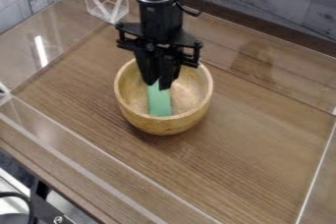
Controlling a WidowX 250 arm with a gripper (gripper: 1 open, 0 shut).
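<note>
A yellow-tan bowl [190,112] rests on the wooden table [250,169], with a green object [159,96] lying inside it. My black gripper [157,63] hangs over the back part of the bowl, its lower end above the green object. The fingertips are dark and overlap the bowl's interior, so I cannot tell whether they touch the green object or how wide they stand.
A clear plastic piece [101,98] lies at the upper left. A black cable [27,203] is at the bottom left corner. The table to the right and in front of the bowl is clear.
</note>
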